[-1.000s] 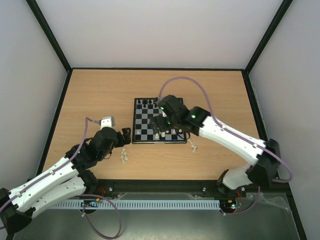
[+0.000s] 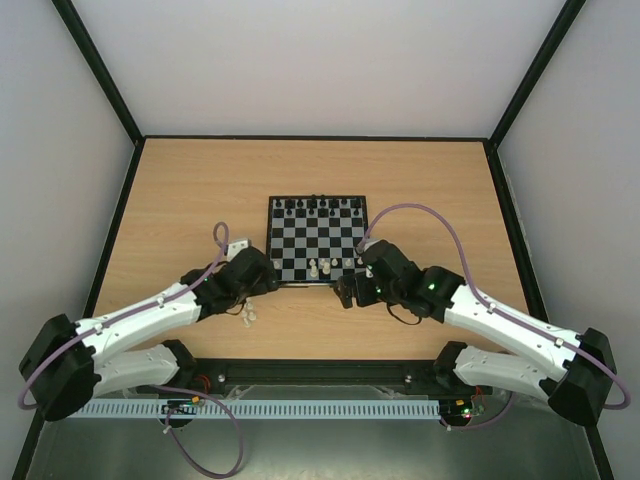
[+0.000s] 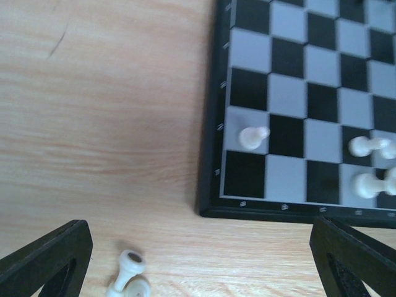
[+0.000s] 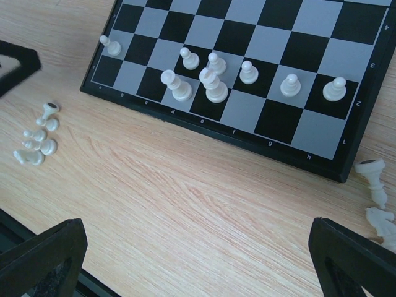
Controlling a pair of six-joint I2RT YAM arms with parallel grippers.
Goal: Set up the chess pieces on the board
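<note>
The chessboard (image 2: 300, 225) lies mid-table, black pieces (image 2: 312, 203) along its far rows. On the near rows, two tall white pieces (image 4: 213, 86) stand in the middle with several white pawns (image 4: 249, 73) around and to the right; one lone pawn (image 4: 110, 45) stands at the left edge. Loose white pieces (image 4: 40, 148) lie left of the board, others (image 4: 373, 179) to its right. My left gripper is open and empty, near the board's front-left corner. My right gripper is open and empty, in front of the board's right half.
Bare wooden table (image 2: 190, 190) surrounds the board on its far side and flanks. A dark frame bar (image 2: 320, 372) runs along the table's front edge. Part of the left gripper shows at the right wrist view's left edge; the two grippers are fairly close together.
My right gripper has pulled back from over the board to in front of it, over where loose white pieces showed. The left gripper has moved rightward, closer to the board's corner.
</note>
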